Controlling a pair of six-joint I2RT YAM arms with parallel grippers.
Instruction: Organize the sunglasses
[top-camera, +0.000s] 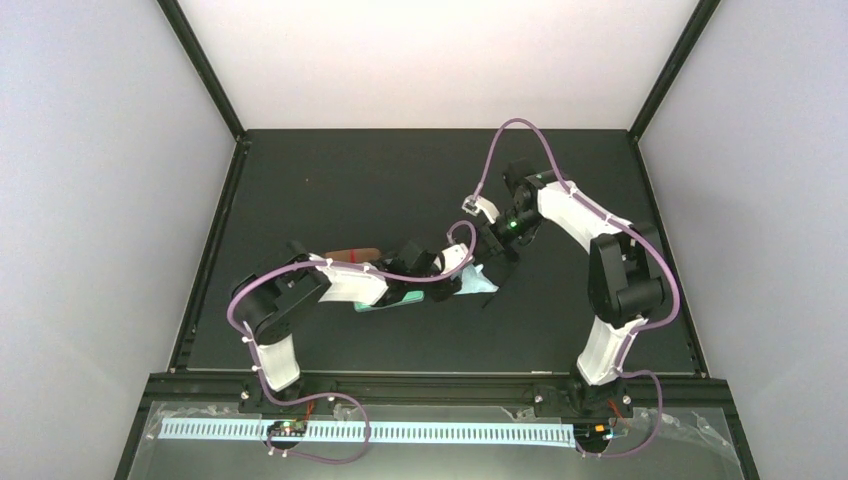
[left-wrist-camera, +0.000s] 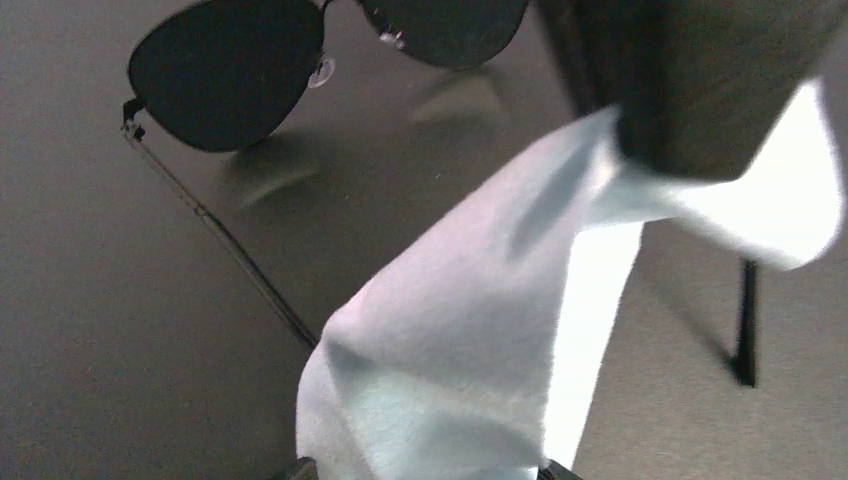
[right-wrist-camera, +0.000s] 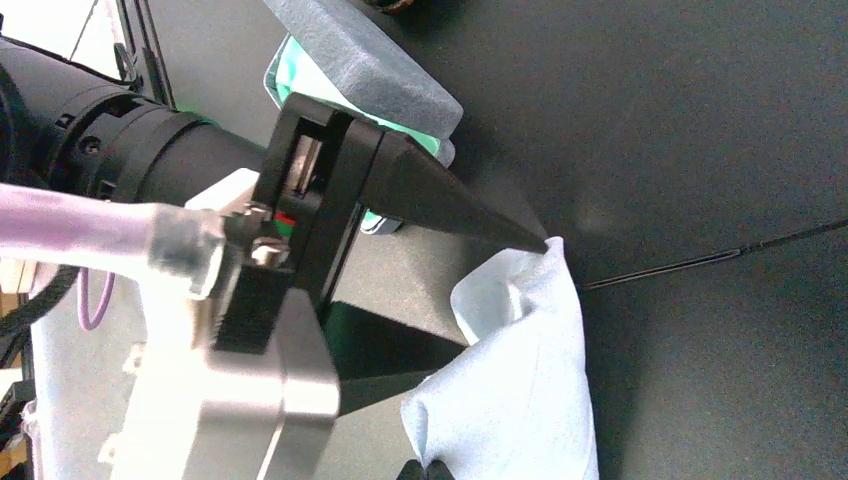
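Observation:
In the left wrist view, the sunglasses lie on the dark mat with a thin arm reaching toward a white-blue cloth. My left gripper is open at the cloth, its fingertips at the bottom edge. The cloth fills much of the lower right wrist view. My right gripper is shut at the cloth's near edge; whether cloth is between its fingertips is hard to tell. A case with turquoise lining lies beyond the left gripper. In the top view both grippers meet over the cloth.
A brown item lies behind the left arm, partly hidden. The back and sides of the dark mat are clear. The two arms are very close at the centre.

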